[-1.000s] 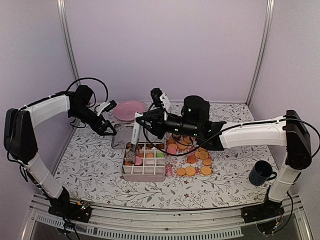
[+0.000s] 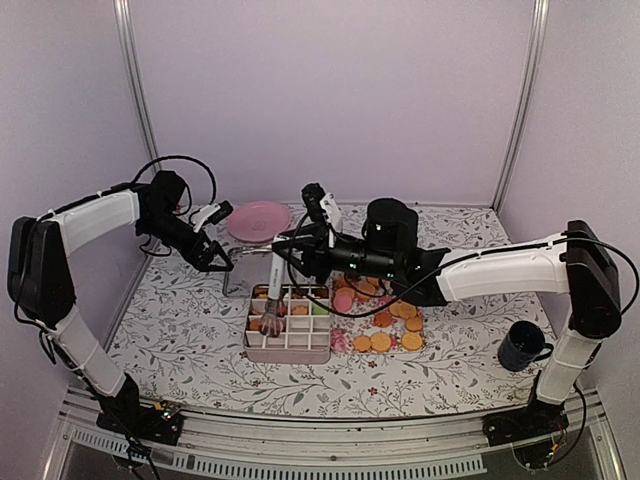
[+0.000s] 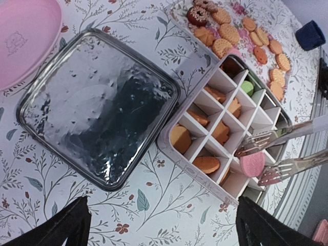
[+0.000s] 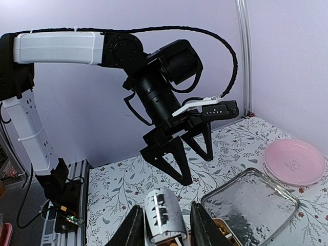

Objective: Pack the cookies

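Observation:
A white-walled compartment box stands mid-table, several of its cells filled with cookies. My right gripper is around the metal tongs, its fingers on either side of them. In the left wrist view the fork-like tongs' tips are spread, one on each side of a pink cookie at the box's cells. Whether they touch it I cannot tell. Left of the box, my left gripper hangs wide open and empty. More cookies lie to the box's right.
Beside the box lies a dark-rimmed rectangular tray or lid. Behind is a pink plate; at the front right stands a dark mug. The table is clear in front of the box.
The tongs have shifted slightly right and forward, and their tips now spread over the pink cookie that showed beside them before. The left arm has stayed still.

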